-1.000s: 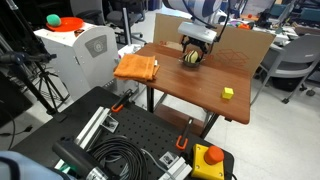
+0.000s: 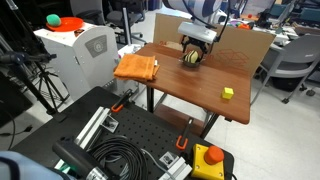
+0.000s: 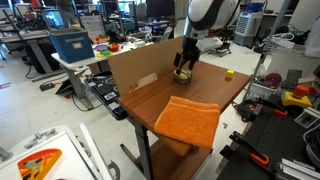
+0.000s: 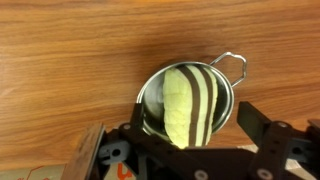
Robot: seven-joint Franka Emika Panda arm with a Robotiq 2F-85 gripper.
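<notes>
A round metal pot with a wire handle holds a soft-looking yellow thing with brown stripes in the wrist view. My gripper stands open over it, its dark fingers apart on the two sides of the pot. Nothing is gripped between them. In exterior view 1 the striped thing is at the far side of the wooden table, and in exterior view 2 it shows near the upright board. How high the fingers are above the rim is hard to tell.
An orange cloth drapes over one table corner. A small yellow block lies near the opposite edge. The wooden tabletop between them is bare. A brown board stands along the back. A red button on a yellow box is in front.
</notes>
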